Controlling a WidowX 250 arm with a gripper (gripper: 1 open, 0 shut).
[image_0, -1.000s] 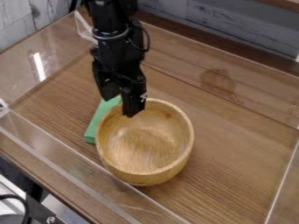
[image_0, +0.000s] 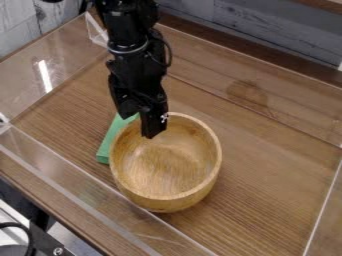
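Note:
A black robot arm reaches down from the top centre of the view to its gripper (image_0: 142, 122), which is over the upper left rim of a tan oval bowl (image_0: 167, 175). The gripper's fingers are dark and small; it stands open, with nothing visible held. A flat green object (image_0: 110, 145) lies along the bowl's left side, partly hidden by the arm and bowl.
The wooden table (image_0: 261, 150) is clear to the right and behind. A clear plastic edge runs along the left and lower left, with dark cables in the bottom left corner.
The arm and gripper have shifted slightly down. The bowl and the green object appear unmoved.

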